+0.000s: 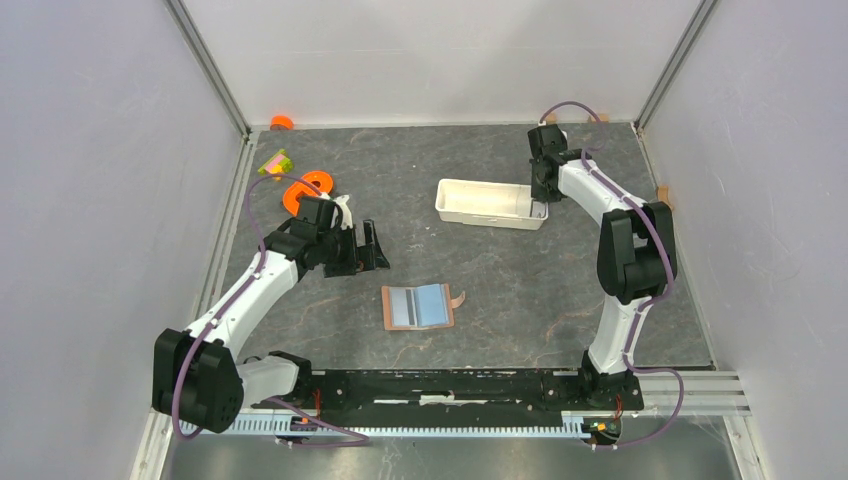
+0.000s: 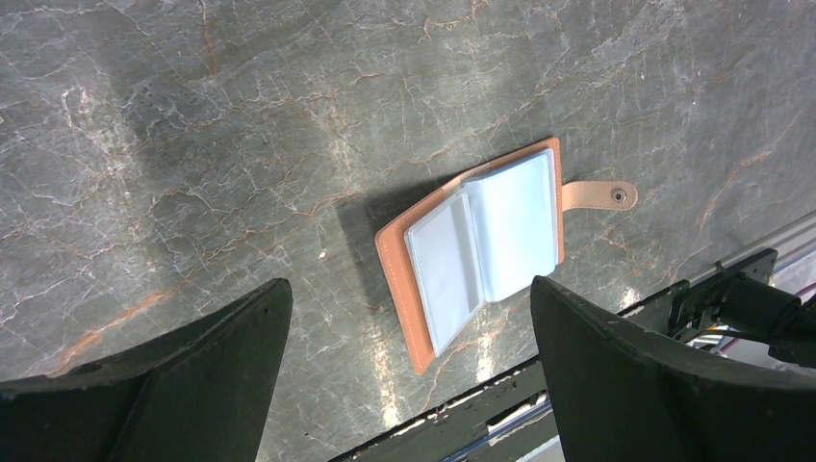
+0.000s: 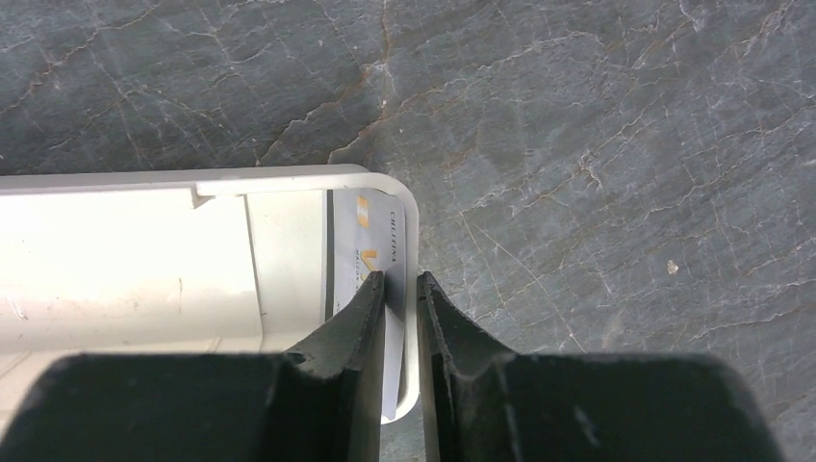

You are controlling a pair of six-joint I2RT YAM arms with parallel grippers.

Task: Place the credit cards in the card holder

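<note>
A tan card holder with pale sleeves (image 1: pixel 430 305) lies open at the front middle, also filling the centre of the left wrist view (image 2: pixel 510 221). My left gripper hovers open above the table left of it, empty. A white plastic box (image 1: pixel 470 200) sits at the back right. My right gripper is at the box's right end, its fingertips close together at the rim, over a grey card (image 3: pixel 362 231) standing along that end wall; whether the card is between the fingers is unclear.
Orange rings (image 1: pixel 300 185) and a small green-pink toy (image 1: pixel 275 160) lie at the back left. The centre of the table between holder and box is clear.
</note>
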